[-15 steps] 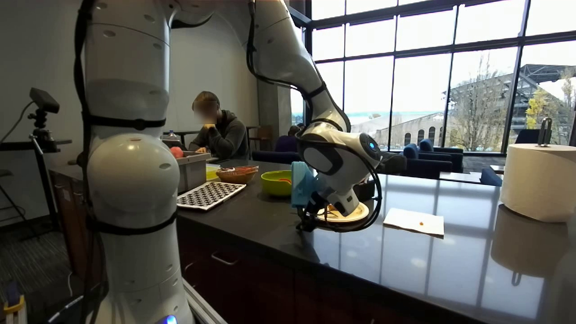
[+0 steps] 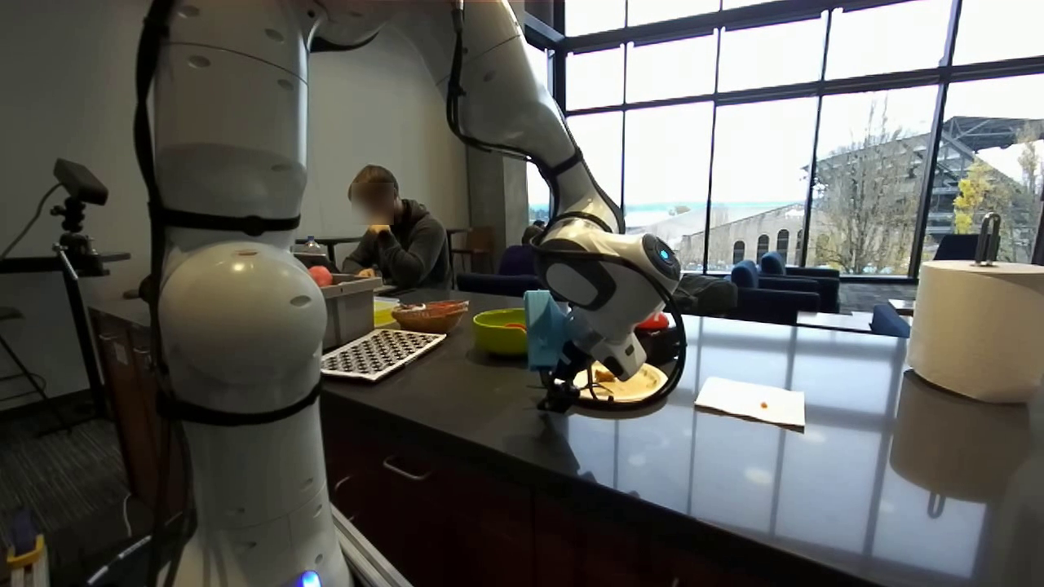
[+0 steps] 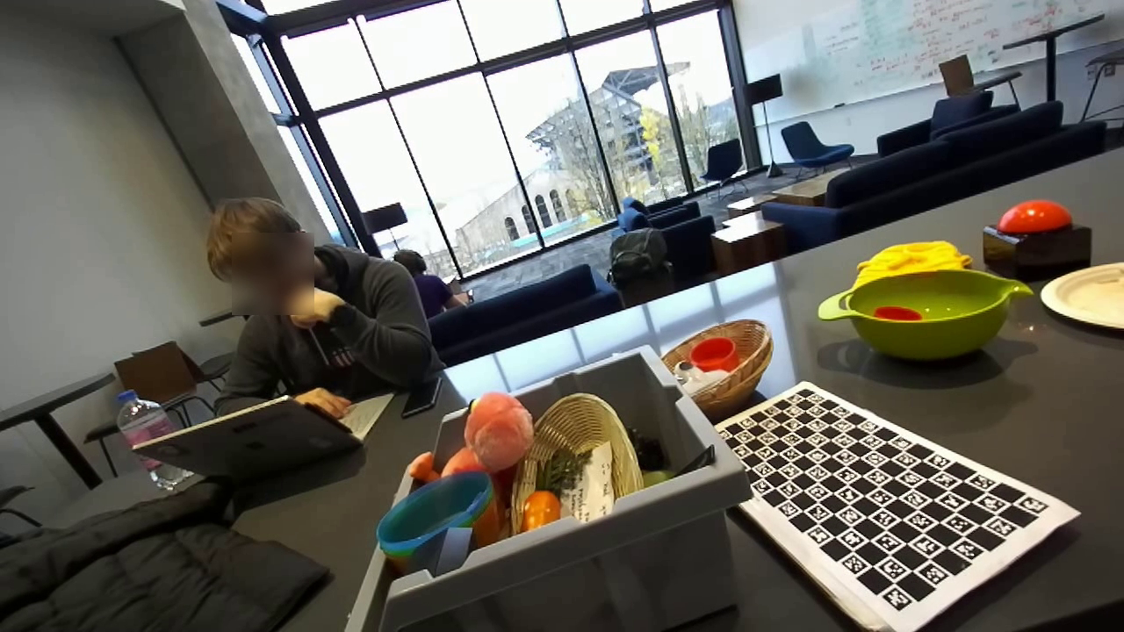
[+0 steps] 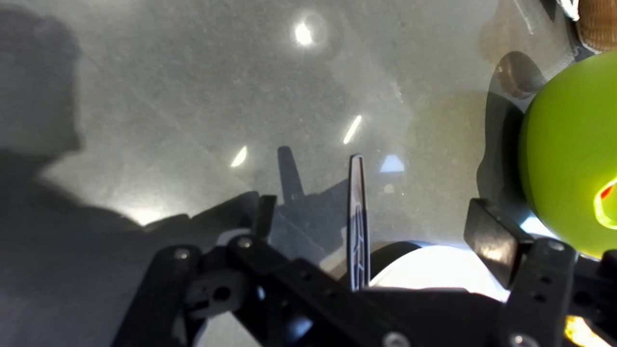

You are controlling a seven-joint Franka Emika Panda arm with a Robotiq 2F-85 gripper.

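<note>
My gripper is open in the wrist view, its two fingers wide apart. In the gap shows a long, thin grey utensil-like piece (image 4: 358, 222), narrow end pointing away; neither finger touches it. What it is exactly, I cannot tell. Below it, partly hidden by the gripper, is a pale plate (image 4: 436, 266). In exterior view 1 the gripper (image 2: 565, 393) hangs low over the counter at the near left side of the plate (image 2: 641, 386), which bears some brownish food-like pieces. The green bowl (image 4: 578, 156) stands close to the right finger.
A red button on a dark base (image 3: 1038, 240) and yellow cloth (image 3: 914, 259) sit near the green bowl. A checkered board (image 3: 896, 506), wicker basket (image 3: 753, 369) and grey bin (image 3: 653, 527) stand farther along. A napkin (image 2: 750, 402) and paper roll (image 2: 979, 333) lie to the right.
In exterior view 1 the arm's hand has shifted slightly left and up. The red button top now shows behind it. The bowl, plate and napkin look unmoved.
</note>
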